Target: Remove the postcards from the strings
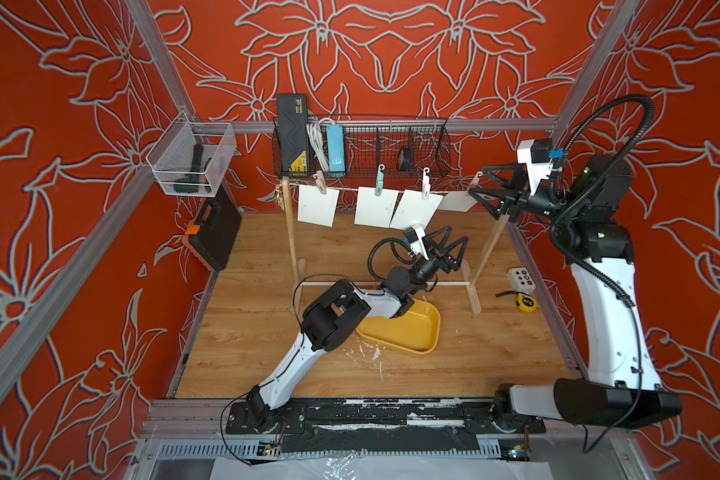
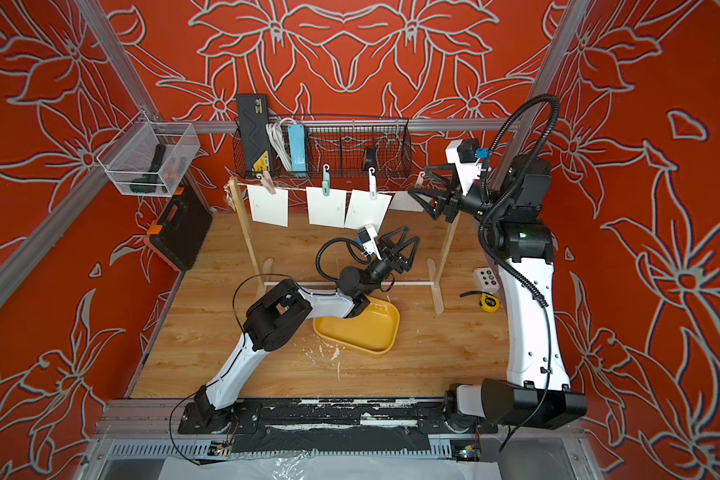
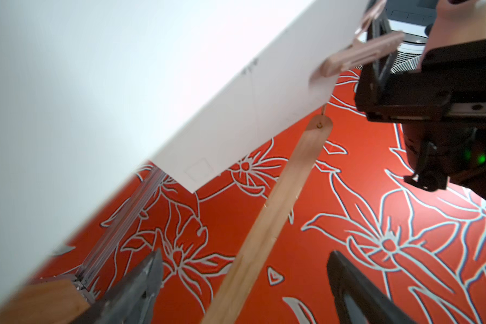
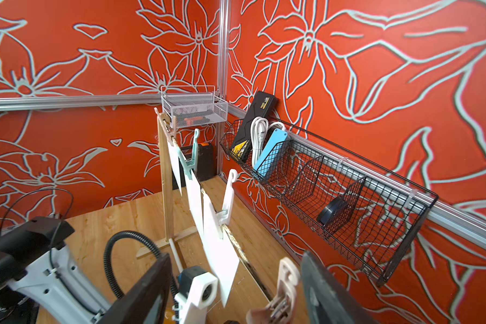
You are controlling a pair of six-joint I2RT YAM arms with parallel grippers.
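Note:
Four white postcards hang from the string on pins: left [image 1: 316, 205], second [image 1: 373, 209], third [image 1: 412, 209], rightmost [image 1: 457, 201]. My right gripper [image 1: 488, 192] is at the rightmost card's pink clothespin [image 4: 286, 280], apparently shut on it; the pin shows between the fingers in the right wrist view. My left gripper [image 2: 405, 248] is open below the third card, nothing visibly between its blurred fingers in the left wrist view, where a card fills the upper left.
A yellow tray [image 1: 404, 328] sits in front of the wooden rack [image 1: 289, 240]. A wire basket [image 1: 360, 168] on the back wall holds boxes and cables. A tape measure [image 1: 526, 302] and white block lie at right.

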